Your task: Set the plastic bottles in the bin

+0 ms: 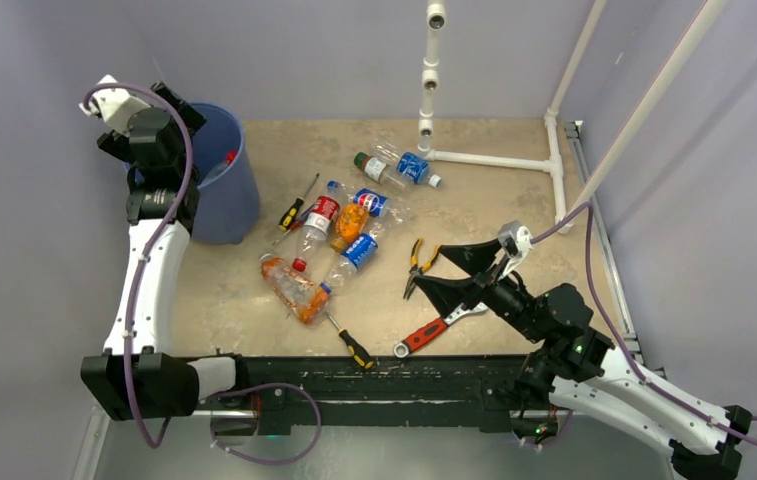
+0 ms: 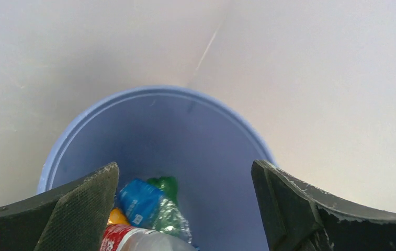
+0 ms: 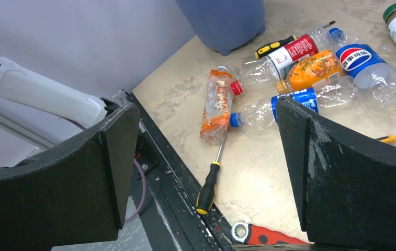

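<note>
My left gripper stands open above the blue bin (image 1: pixel 225 210), at its left rim in the top view; bottles (image 2: pixel 154 241) lie inside it. On the table are several plastic bottles: an orange-label crushed one (image 1: pixel 294 290), a red-label one (image 1: pixel 320 222), an orange one (image 1: pixel 351 222), a Pepsi one (image 1: pixel 371 202), a blue-label one (image 1: pixel 358 251), and a green-capped one (image 1: pixel 377 170) beside a white-capped one (image 1: pixel 412 168). My right gripper is open over the table's right part, facing the bottles, nothing between its fingers.
Screwdrivers (image 1: pixel 356 349), pliers (image 1: pixel 418 262) and a red-handled wrench (image 1: pixel 424 333) lie among and near the bottles. A white pipe frame (image 1: pixel 494 158) stands at the back right, with walls around. The table's rear left, between bin and pipes, is fairly clear.
</note>
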